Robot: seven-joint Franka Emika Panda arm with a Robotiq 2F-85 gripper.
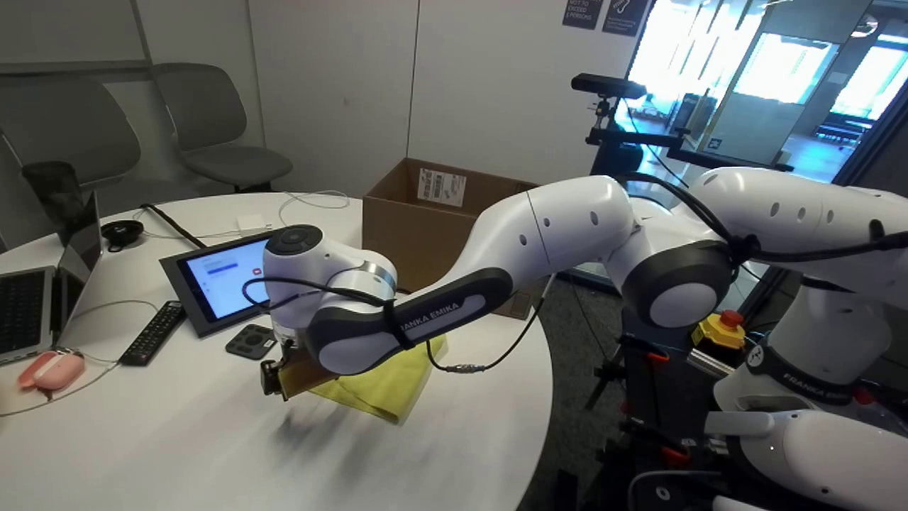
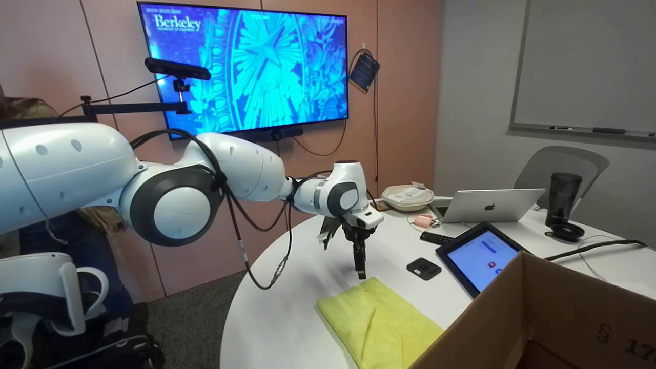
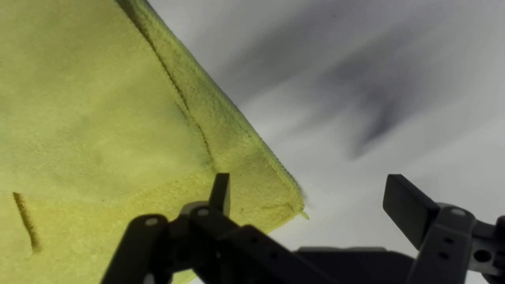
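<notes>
A folded yellow cloth point(image 2: 376, 323) lies flat on the white table, and the arm partly hides it in exterior view 1. My gripper is open above one corner of it, pointing down, with a wide gap between the fingers. In the wrist view the left finger point(image 3: 220, 195) overlaps the cloth near that corner, while the right finger point(image 3: 408, 208) is over bare table. The corner itself shows between them. A shadow on the table suggests the fingertips are a little above the surface; contact with the cloth cannot be made out.
An open cardboard box point(image 1: 404, 230) stands at the table's edge beyond the cloth. Near it lie a tablet point(image 2: 483, 255), a dark puck-like device point(image 2: 424, 268) and a remote point(image 1: 153, 332). A laptop point(image 2: 495, 206) is farther off. Bare table surrounds the cloth's near corner.
</notes>
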